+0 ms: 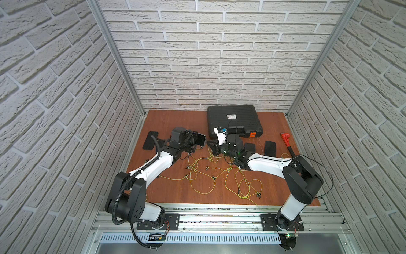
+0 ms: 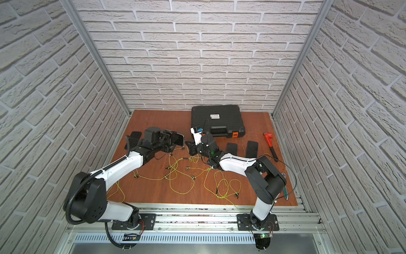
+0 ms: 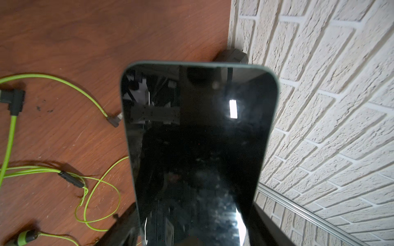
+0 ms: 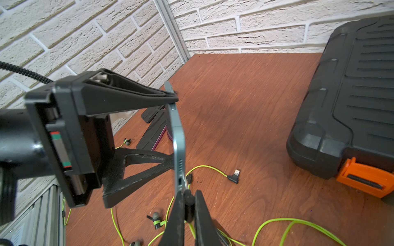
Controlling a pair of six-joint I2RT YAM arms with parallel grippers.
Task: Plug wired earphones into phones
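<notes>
A phone (image 3: 197,135), black screen and blue-grey edge, is held upright by my left gripper (image 1: 195,139), seen edge-on in the right wrist view (image 4: 177,143) and filling the middle of the left wrist view. My right gripper is shut on a dark earphone plug (image 4: 189,197) with yellow cable below it, right at the phone's bottom edge. A thin metal tip seems to meet that edge; how far it is in cannot be told. Yellow earphone cables (image 1: 203,192) lie tangled across the table (image 1: 169,190).
A black case (image 4: 348,90) with orange latch stands at the back. Other phones lie at left (image 1: 150,140) and right (image 1: 269,149). A red pipe wrench (image 2: 269,139) lies at far right. Bare table is clear at the back left.
</notes>
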